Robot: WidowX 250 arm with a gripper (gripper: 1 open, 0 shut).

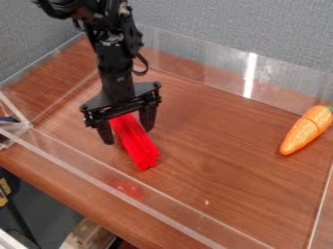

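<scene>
My black gripper (125, 121) is low over the left-centre of the wooden table, its fingers straddling the upper end of a red rectangular block (138, 146). The block lies angled on the table, its lower end toward the front. The fingers appear apart; whether they touch the block is unclear.
An orange toy carrot (306, 129) lies at the right. Clear walls border the wooden table (221, 185). The middle and front right of the surface are clear. Some objects sit outside the left edge, too small to identify.
</scene>
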